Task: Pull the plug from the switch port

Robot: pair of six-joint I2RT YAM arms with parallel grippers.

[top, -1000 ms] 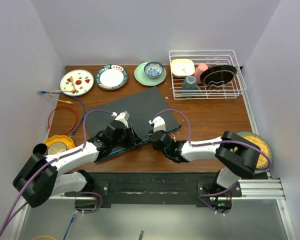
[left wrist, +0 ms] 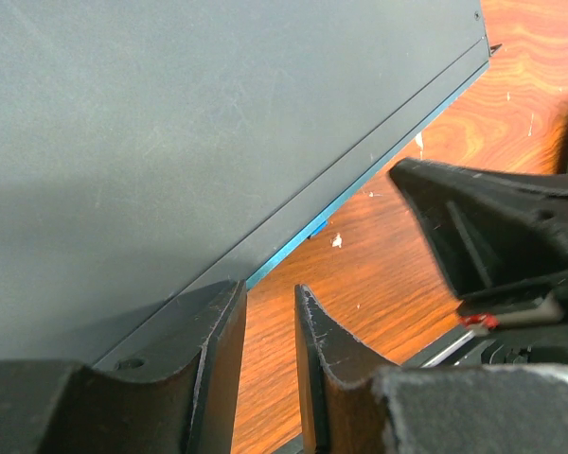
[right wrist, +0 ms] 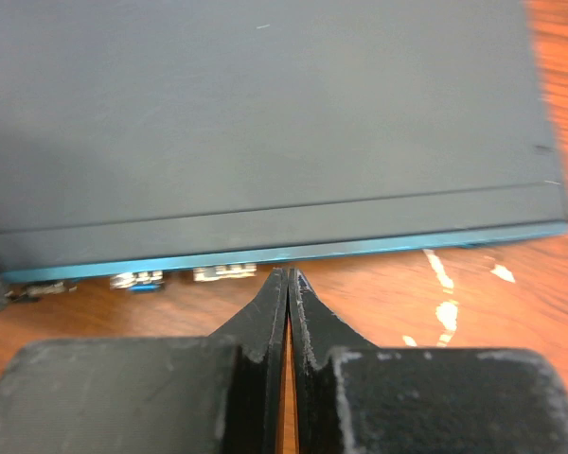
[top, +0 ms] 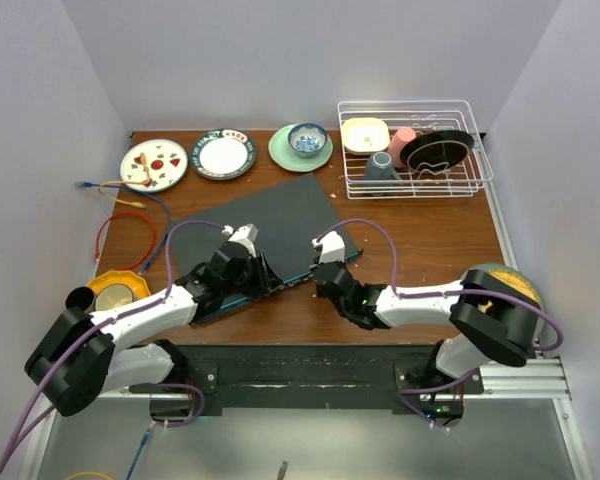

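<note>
The dark grey switch (top: 260, 210) lies slanted on the wooden table, its blue-trimmed port edge facing me. In the right wrist view small metal ports (right wrist: 224, 272) and a blue piece (right wrist: 144, 286) show under that edge. My left gripper (top: 268, 282) is at the switch's front edge, its fingertips apart in its wrist view; what lies between them is hard to make out. My right gripper is shut, nothing visible between its tips, just in front of the port edge. I cannot make out a plug clearly.
Plates (top: 223, 154) and a bowl (top: 307, 139) stand behind the switch, a dish rack (top: 412, 182) at back right, loose red (top: 100, 235) and blue cables at left, a yellow dish at lower left. The table right of the switch is fairly clear.
My right gripper has moved rightward along the switch's front edge, with its arm shifting right. The left arm and the switch show no visible movement.
</note>
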